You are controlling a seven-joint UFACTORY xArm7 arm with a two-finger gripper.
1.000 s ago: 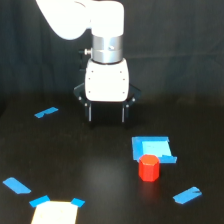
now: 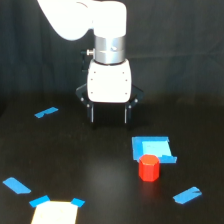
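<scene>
A red, faceted block (image 2: 149, 168) stands on the dark table, right of centre. It overlaps the near edge of a blue square outline (image 2: 173, 146) with a pale blue middle (image 2: 156, 148); whether it rests partly on that square is hard to tell. My gripper (image 2: 110, 117) hangs farther back and to the left of the block, pointing down. Its dark fingers are spread wide apart, and nothing shows between them. Their tips are hard to make out against the black background.
At the bottom left edge lies a cream-coloured object (image 2: 55, 213), cut off by the frame, with blue tape (image 2: 39, 201) at its corners. Other blue strips mark the left (image 2: 16, 186), back left (image 2: 46, 112) and right (image 2: 187, 195). The table's middle is clear.
My gripper has shifted very slightly to the right and downward in the view. The red block and the blue markings have stayed in place.
</scene>
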